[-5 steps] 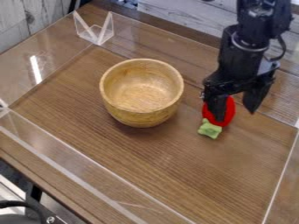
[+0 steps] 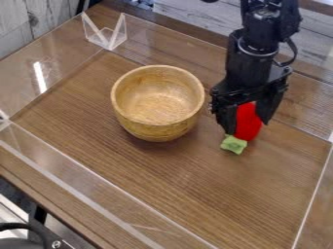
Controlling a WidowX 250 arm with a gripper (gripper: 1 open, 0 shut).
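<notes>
The black gripper (image 2: 250, 105) reaches down from the top right and hovers low around a red object (image 2: 248, 122), partly covering it; whether its fingers touch or hold it I cannot tell. A small green piece (image 2: 235, 145) lies on the wooden table just below the red object. A tan bowl (image 2: 156, 102) stands to the left of the gripper.
A clear plastic holder (image 2: 105, 32) sits at the back left. The table (image 2: 156, 195) is bare across the front and left. Black cables lie off the table at the lower left corner.
The gripper has moved left over the red object, which now shows more between the fingers.
</notes>
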